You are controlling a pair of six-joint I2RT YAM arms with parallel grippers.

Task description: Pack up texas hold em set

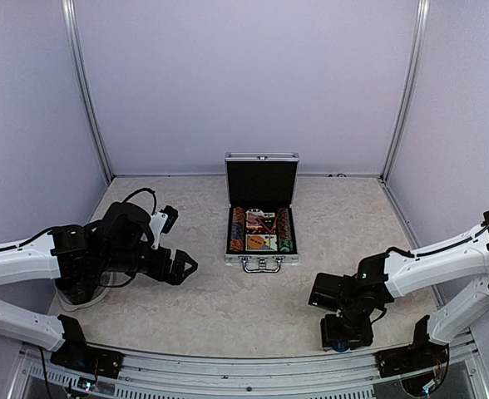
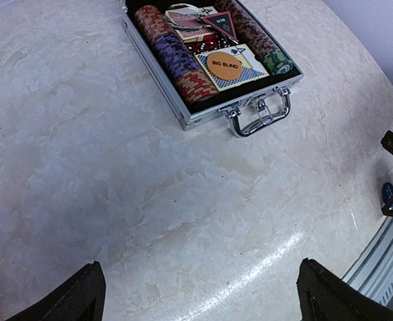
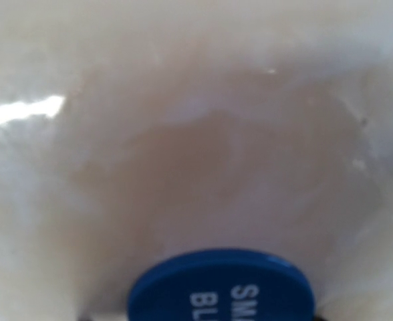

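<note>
An open aluminium case (image 1: 262, 258) stands mid-table, holding chip rows (image 2: 171, 53), card decks and a Big Blind button (image 2: 224, 67). My right gripper (image 1: 344, 337) is low at the front right, over a blue Small Blind button (image 3: 220, 291), which lies at the lower edge of the right wrist view. Whether its fingers grip the button cannot be seen. My left gripper (image 1: 180, 266) hangs open at the left, empty; its two fingers show at the bottom of the left wrist view.
The table (image 1: 186, 316) is clear between the case and the front rail (image 1: 228, 362). A pale round item, partly hidden, lies beneath the left arm. Walls enclose the table.
</note>
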